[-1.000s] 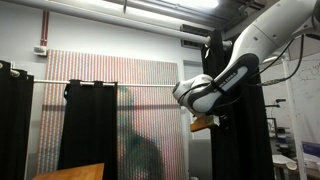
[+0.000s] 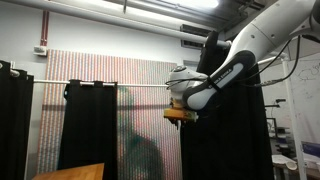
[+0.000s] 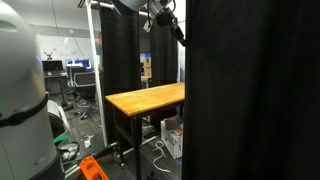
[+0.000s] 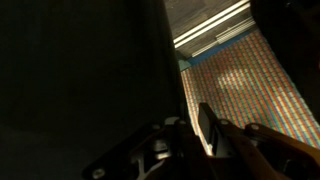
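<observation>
A black curtain (image 2: 230, 125) hangs from a rail on the right side in exterior view 1; in exterior view 2 the same dark cloth (image 3: 255, 100) fills the right half. My gripper (image 2: 183, 122) is up near the curtain's left edge, below the rail. The wrist view has black cloth (image 4: 90, 80) over its left side, reaching to the fingertips of my gripper. The gripper appears shut on the curtain's edge, though the darkness hides exactly how much cloth is between the fingers.
A wooden table (image 3: 150, 99) stands below, with its top bare where visible. Another black curtain (image 2: 88, 120) hangs left of the striped wall panel (image 2: 145, 100). The curtain rail (image 2: 140, 85) runs across at arm height. Desks and chairs (image 3: 82, 80) are in the background.
My gripper has moved left in exterior view 1, and the right-hand curtain's left edge has come along with it, covering more of the wall behind.
</observation>
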